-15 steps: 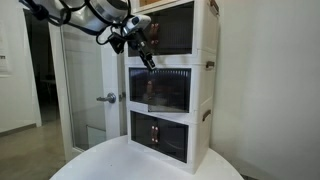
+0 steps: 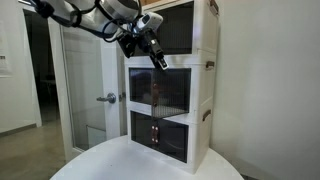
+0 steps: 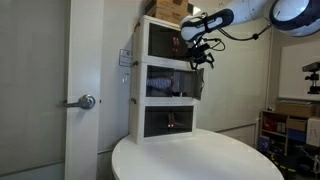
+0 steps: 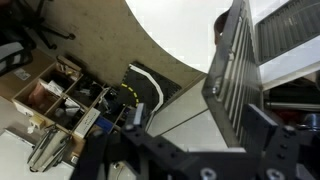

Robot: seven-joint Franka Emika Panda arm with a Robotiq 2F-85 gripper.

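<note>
A white stacked cabinet (image 2: 200, 125) with dark door panels stands on the white round table. Its middle door (image 3: 198, 85) is swung outward, hinged at the right in exterior view 2. My gripper (image 2: 147, 58) is up by the top of that door, its fingers spread apart. In the wrist view the door's ribbed panel (image 4: 232, 70) reaches down between the spread fingers, with its pale top corner near the gripper. I cannot tell whether a finger touches it. The top door (image 3: 164, 42) and bottom door (image 3: 168, 120) look shut.
The white table (image 3: 200, 158) is bare in front of the cabinet. A box (image 3: 168, 10) sits on top of the cabinet. To the right stands a shelf (image 3: 285, 125) with assorted items. A door with a handle (image 2: 108, 98) is behind at the left.
My gripper has shifted slightly right and down in exterior view 1. The middle door seems to stand farther out from the cabinet than before.
</note>
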